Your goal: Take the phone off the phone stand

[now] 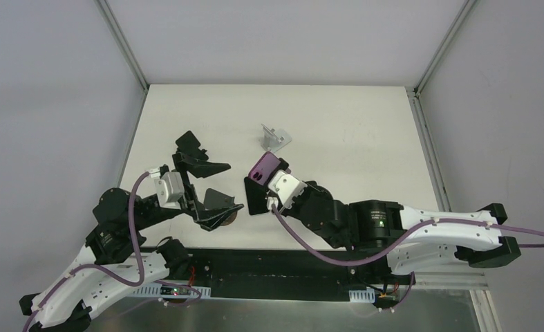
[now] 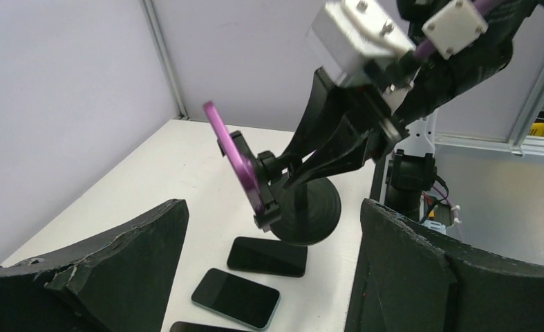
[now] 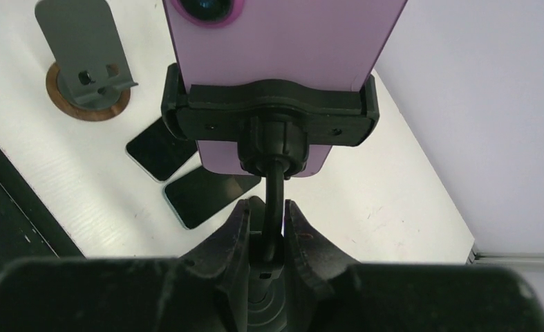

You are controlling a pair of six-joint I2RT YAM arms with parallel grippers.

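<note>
A purple phone [image 1: 264, 166] stays clamped in the black holder [image 3: 276, 114] of a phone stand. The right gripper is shut on that stand's thin stem, its fingers close together on either side. Below the holder, in the left wrist view, the round black base [image 2: 307, 218] shows behind the right fingers; whether it touches the table I cannot tell. To the left of the phone, my left gripper [image 1: 236, 186] is wide open and empty. In its own view the purple phone [image 2: 234, 155] appears beyond the fingertips, apart from them.
Black phones [image 2: 267, 256] [image 2: 236, 299] lie flat on the table. A silver stand [image 1: 276, 140] is behind the purple phone. At left are a black stand [image 1: 189, 140] and a dark grey stand [image 3: 82, 55] on a wooden ring. The table's right half is mostly clear.
</note>
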